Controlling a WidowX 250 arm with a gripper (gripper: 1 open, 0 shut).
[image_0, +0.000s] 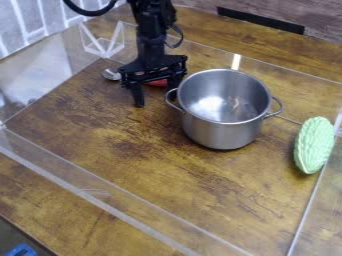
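Note:
My black gripper (152, 78) hangs at the upper middle, open, low over the wooden surface just left of a large steel pot (222, 128). A red object (158, 82) lies behind the gripper and is partly hidden by it. A small silvery item (112, 73) sits at the gripper's left. Whether anything is between the fingers is hard to make out.
A green ribbed oval item (313, 144) lies at the right beside the pot. Clear low walls border the wooden work area (107, 170), whose left and front parts are bare. A blue object (19, 250) shows at the lower left corner.

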